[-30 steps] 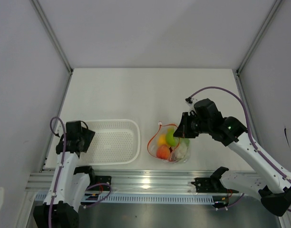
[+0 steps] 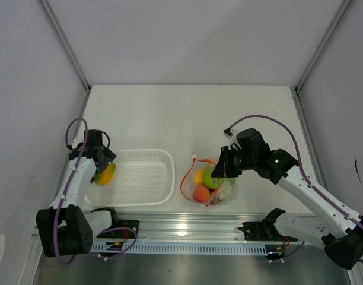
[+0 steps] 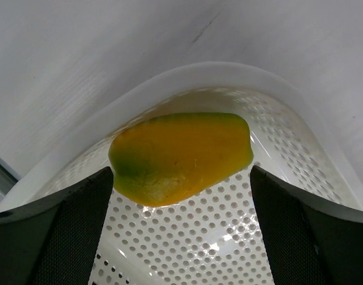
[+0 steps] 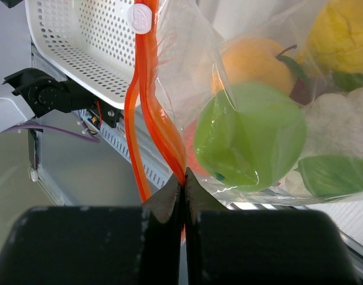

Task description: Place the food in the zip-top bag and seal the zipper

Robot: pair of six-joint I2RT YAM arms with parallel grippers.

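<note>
A yellow-green oblong fruit [image 3: 178, 155] lies in the left end of the white perforated basket [image 2: 137, 178]. My left gripper is open just over it, a finger to either side and apart from it. The clear zip bag [image 2: 203, 189] with orange zipper strips [image 4: 147, 101] holds a green apple [image 4: 247, 136], a yellow-orange fruit [image 4: 252, 68], a yellow item [image 4: 341, 35], a red fruit and pale pieces. My right gripper is shut on the orange zipper strip at the bag's mouth.
The white table [image 2: 187, 113] is clear behind the basket and bag. A metal rail [image 2: 169, 243] runs along the front edge, and walls enclose the sides and back.
The left arm has moved toward the back over the basket, uncovering the yellow-green fruit. My right gripper has shifted slightly left and toward the front, the bag's rim with it.
</note>
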